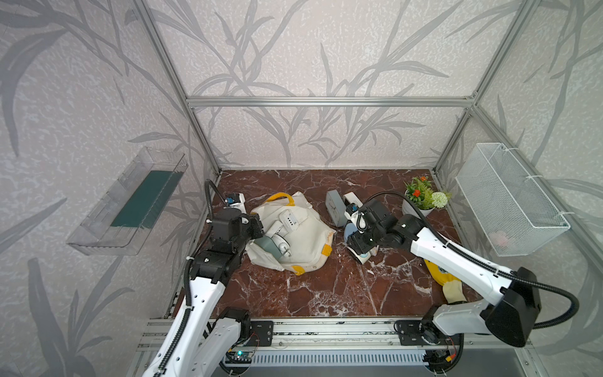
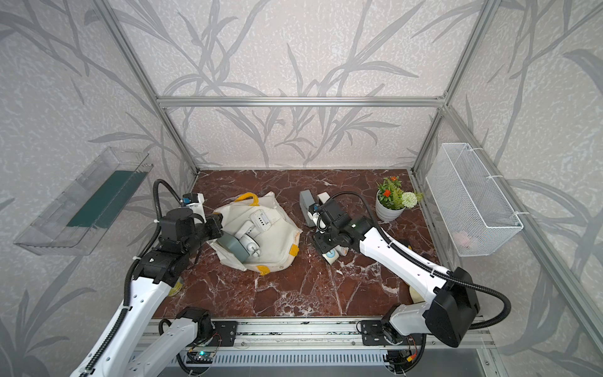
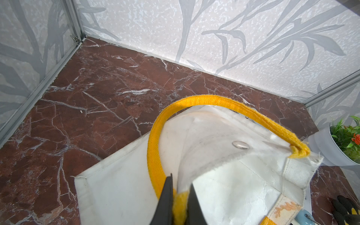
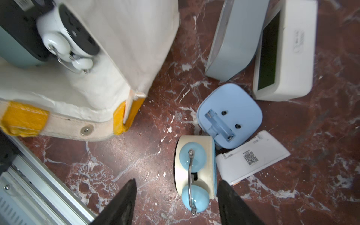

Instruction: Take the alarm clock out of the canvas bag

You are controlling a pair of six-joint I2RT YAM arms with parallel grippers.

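Note:
The open canvas bag (image 1: 311, 242) lies left of the table's middle, with yellow trim. My left gripper is shut on a yellow strap at its rim. Inside the bag sits a white clock with white bells (image 4: 69, 45), beside a grey-green item (image 1: 268, 246). A cream alarm clock with pale blue bells (image 4: 195, 168) lies on the table, right of the bag. Above it stands my right gripper, its fingers (image 4: 123, 204) well apart and nothing held; the clock shows ahead of and between them.
Close to that clock lie a light blue battery-backed piece (image 4: 230, 114), a white card (image 4: 253, 157), a grey box (image 4: 238, 39) and a white device (image 4: 292, 56). A flower pot (image 1: 422, 199) stands at back right. The front middle of the table is clear.

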